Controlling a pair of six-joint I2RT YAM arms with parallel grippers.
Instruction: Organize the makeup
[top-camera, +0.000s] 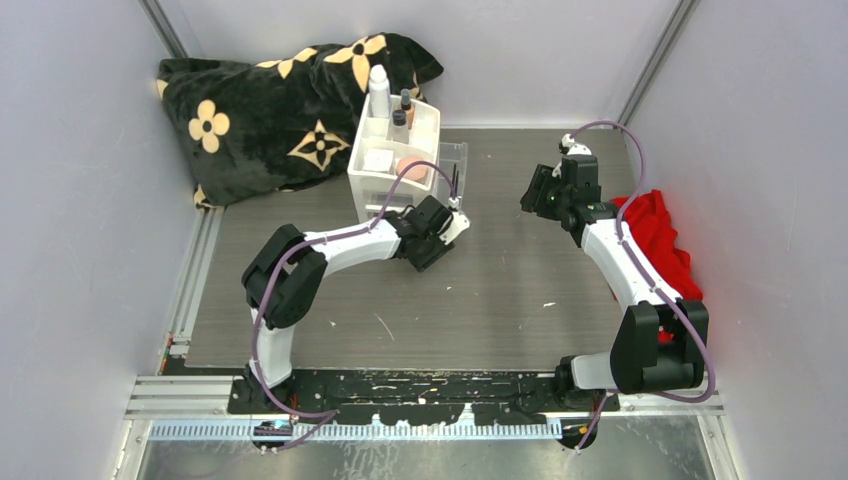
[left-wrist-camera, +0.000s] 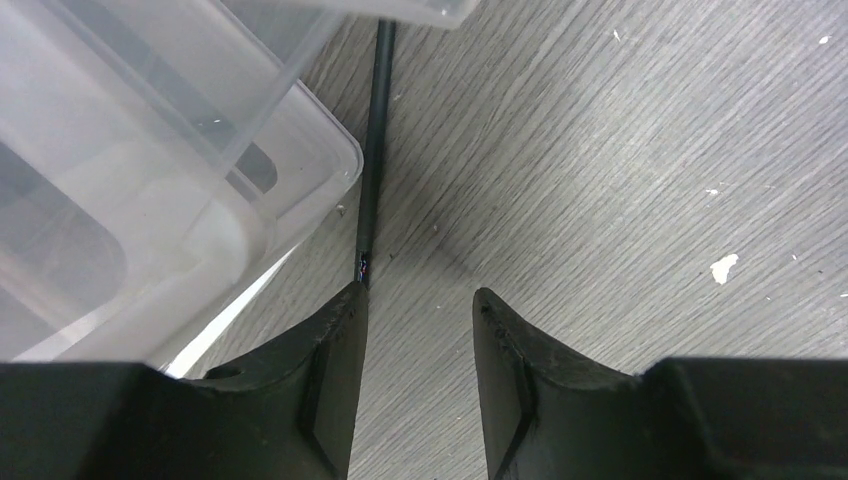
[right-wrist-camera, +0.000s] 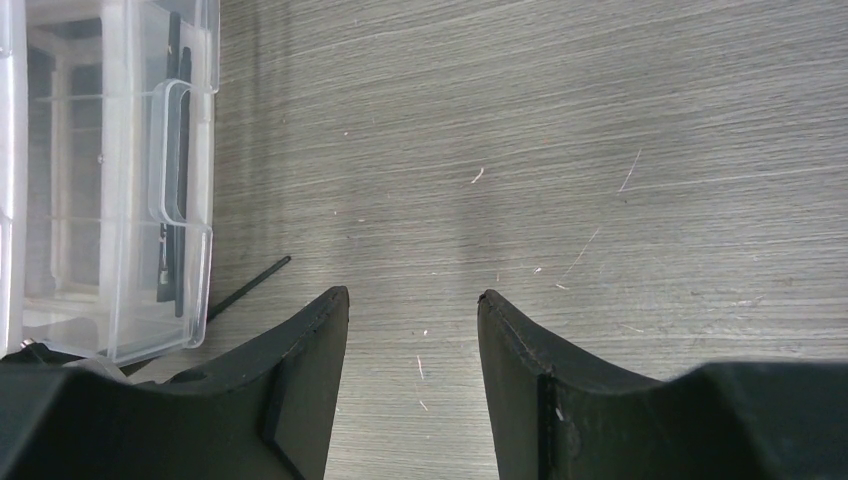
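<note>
A thin black pencil (left-wrist-camera: 375, 150) lies on the table against the clear drawer of the white organizer (top-camera: 359, 190). In the left wrist view its near end stops just beyond the left fingertip. My left gripper stands open in front of the organizer, with bare table between its fingers. In the right wrist view one end of that pencil (right-wrist-camera: 250, 286) sticks out past the open drawer (right-wrist-camera: 205, 240), where dark sticks (right-wrist-camera: 172, 160) show through the plastic. Over bare table at the right, my right gripper is open and empty.
Bottles (top-camera: 380, 92), a white box (top-camera: 378, 161) and a round pink item (top-camera: 412, 168) sit in the organizer's top. A dark patterned cushion (top-camera: 290, 110) lies behind it. Red cloth (top-camera: 655, 240) is at the right. The middle and front of the table are free.
</note>
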